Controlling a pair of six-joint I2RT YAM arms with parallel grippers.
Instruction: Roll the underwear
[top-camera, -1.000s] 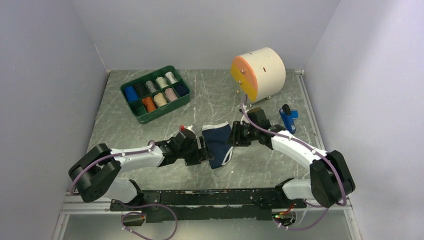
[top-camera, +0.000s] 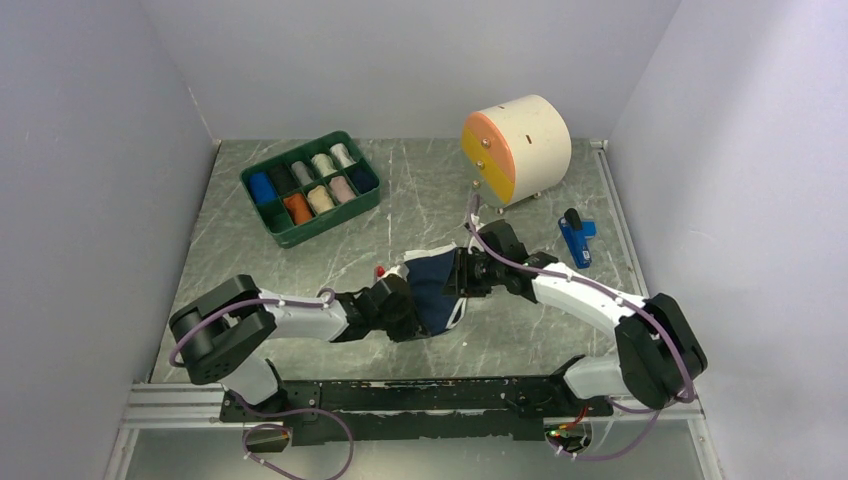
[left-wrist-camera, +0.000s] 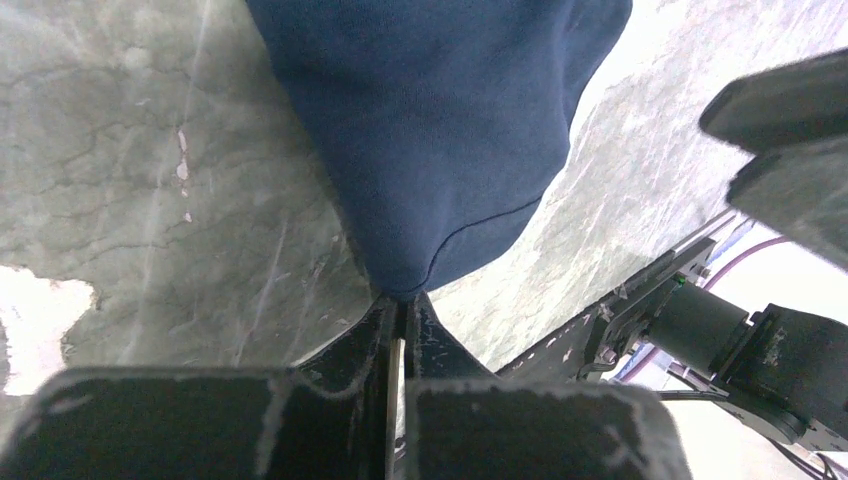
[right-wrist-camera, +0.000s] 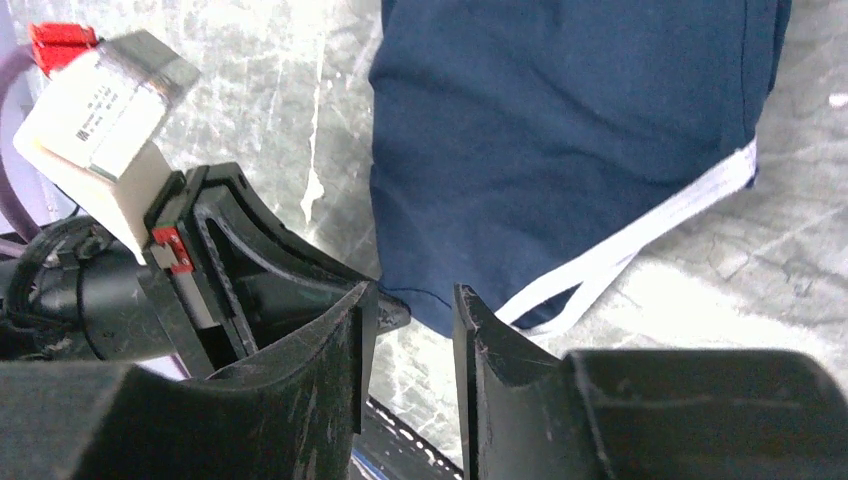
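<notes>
The navy underwear (top-camera: 432, 282) lies folded into a flat, narrow piece on the table, with white trim along its back edge and near-right side. At its near-left corner my left gripper is shut on the cloth, pinching the tip of the dark fabric. My right gripper stands open above the near-right part, close to the white trim (right-wrist-camera: 640, 225). Nothing is held between its fingers. From above, both arms partly cover the garment.
A green divided box (top-camera: 312, 190) with several rolled cloths stands at the back left. A striped drum-shaped cabinet (top-camera: 525, 150) stands at the back right, and a blue tool (top-camera: 576, 240) lies near the right edge. The table between box and cabinet is clear.
My left gripper has moved right and toward the near side, closing on the underwear's near-left corner. The right gripper has shifted left, farther over the cloth.
</notes>
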